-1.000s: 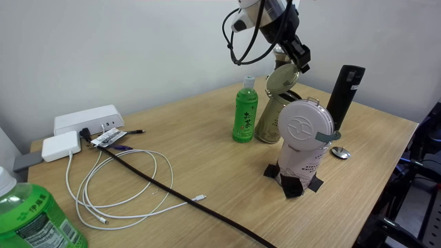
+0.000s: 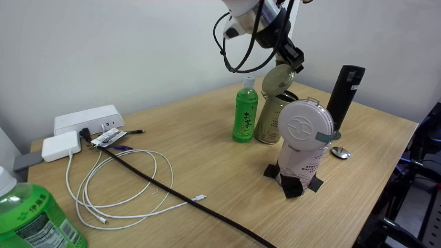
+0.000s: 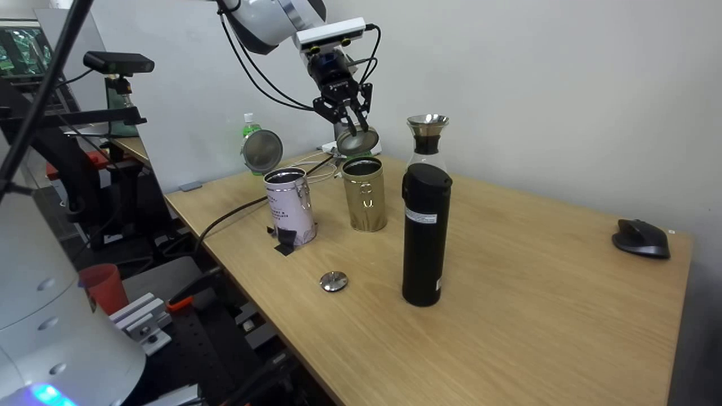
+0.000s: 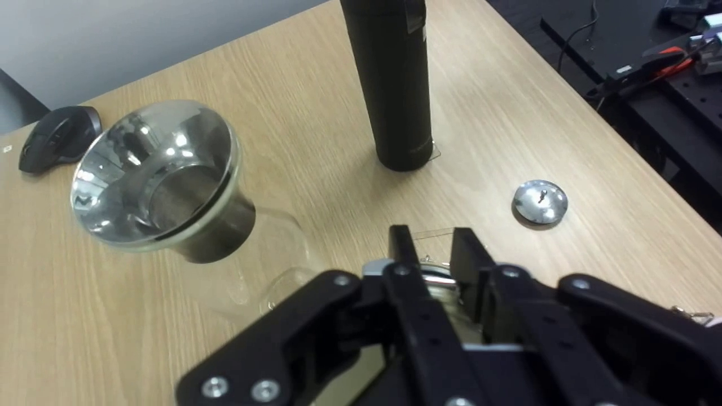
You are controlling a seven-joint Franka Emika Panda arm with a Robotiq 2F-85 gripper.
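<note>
A gold canister [image 3: 366, 201] stands on the table, its hinged lid [image 2: 277, 80] raised and tilted back from the open mouth. My gripper [image 3: 357, 128] is at the upper edge of that lid, shut on it with a narrow gap between the fingers. In the wrist view the fingers hide most of the lid and canister. Closer to exterior view 1, a pink canister [image 2: 300, 163] also has its lid [image 2: 304, 125] swung open; black tape [image 2: 291, 187] lies at its base.
A green tea bottle [image 2: 245, 111] stands close beside the gold canister. A glass carafe with a metal funnel [image 4: 159, 176], a black flask [image 3: 425, 237] and a small metal lid [image 3: 333, 281] are nearby. Cables [image 2: 165, 188] cross the table; its side with a computer mouse is mostly clear.
In exterior view 1, my gripper has moved a little left and down. The gold canister's lid has moved the same way, together with the canister's top.
</note>
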